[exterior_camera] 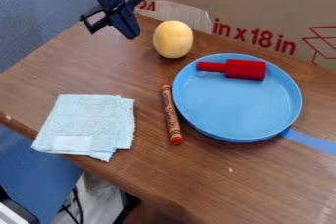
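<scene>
My black gripper (113,14) hangs over the back left of the wooden table, left of a yellow potato-like object (172,39); whether its fingers are open or shut is unclear. A red brush-like item (243,69) lies on the blue plate (237,110) at the right. An orange crayon-like stick (171,114) lies just left of the plate. A folded pale blue cloth (85,125) is at the front left.
A cardboard box (262,17) stands along the back. The table's left edge drops to a blue surface. The table's middle-left and front right are clear. A blue tape strip (312,141) runs at the right.
</scene>
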